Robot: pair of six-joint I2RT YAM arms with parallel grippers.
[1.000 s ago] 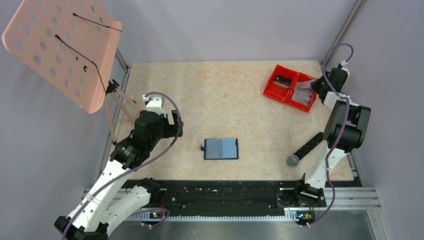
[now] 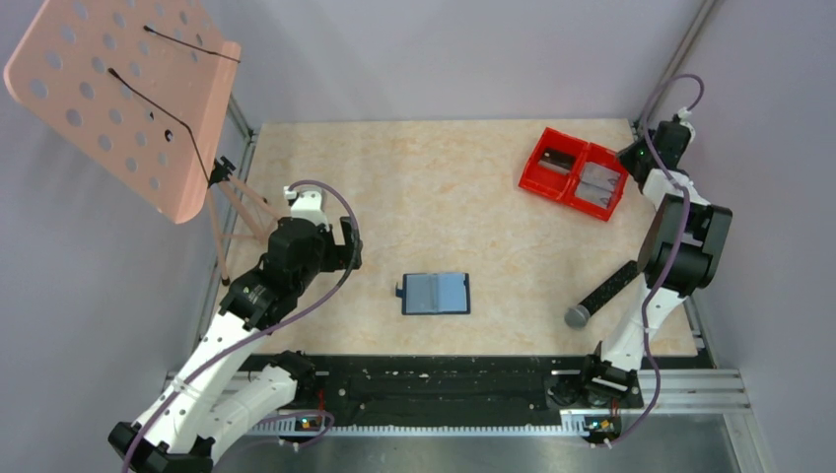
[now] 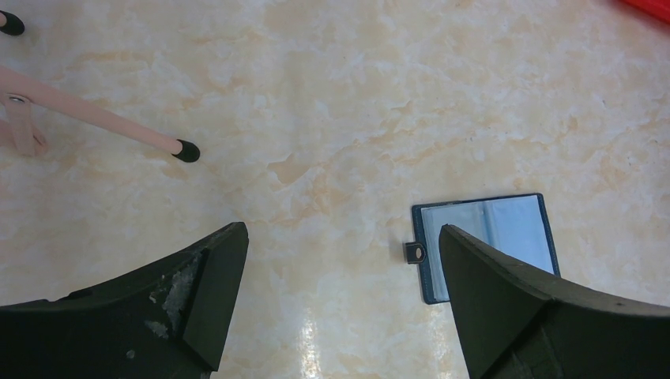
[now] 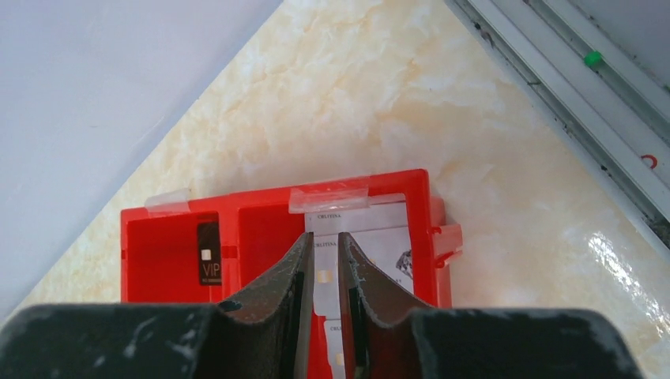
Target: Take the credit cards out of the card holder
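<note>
The dark-blue card holder (image 2: 435, 294) lies unfolded on the table, front centre; its pockets look pale blue, and I cannot tell whether any card is inside. To its left, my left gripper (image 2: 352, 244) hovers open and empty; in the left wrist view the card holder (image 3: 494, 237) shows beyond the right finger. Over the right compartment of a red box (image 4: 229, 207), my right gripper has its fingertips slightly apart, nothing visible between them. Several pale cards (image 4: 385, 245) lie below in that compartment. A black VIP card (image 4: 209, 253) is in the left compartment.
A black microphone (image 2: 601, 294) lies at the front right. On the left, the legs of a pink perforated stand (image 3: 103, 117) reach onto the table. Between the card holder and the red box the tabletop (image 2: 444, 197) is clear.
A pale card that stretched from my right gripper into the red box now lies in the right compartment. The right gripper has moved slightly up and right in the top view; the left stays still.
</note>
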